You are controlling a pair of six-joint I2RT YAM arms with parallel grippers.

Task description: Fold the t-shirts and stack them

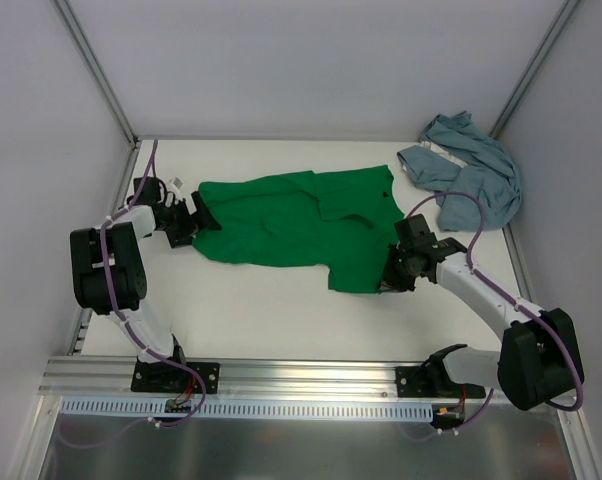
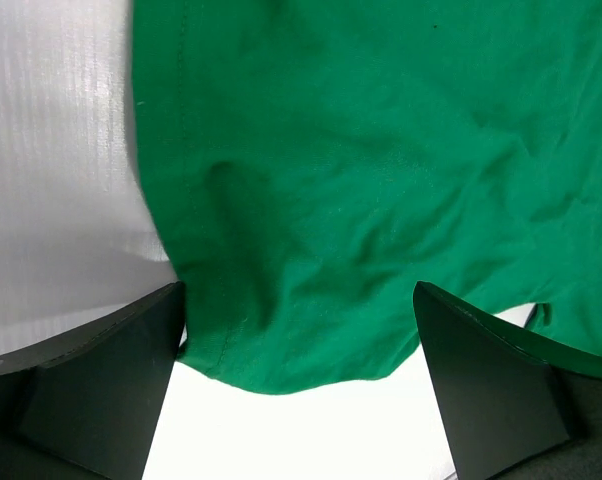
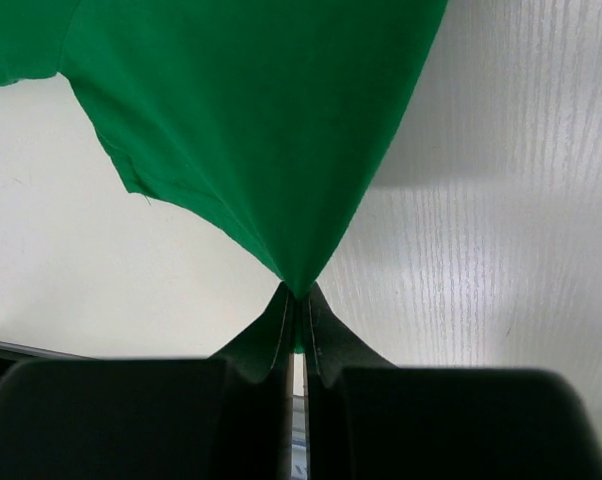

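A green t-shirt [image 1: 281, 220] lies spread sideways over the white table, its surface wrinkled and partly folded over on itself. At its left end my left gripper [image 1: 201, 226] stands open; in the left wrist view the shirt's edge [image 2: 241, 330] lies between the widely parted fingers. At the shirt's front right corner my right gripper [image 1: 389, 284] is shut on the cloth. The right wrist view shows the green fabric [image 3: 261, 130] gathering to a point between the closed fingertips of the right gripper.
A heap of blue-grey cloth [image 1: 471, 170] lies at the back right corner, touching the side rail. The front strip of the white table [image 1: 251, 320] is bare. Metal rails border the table.
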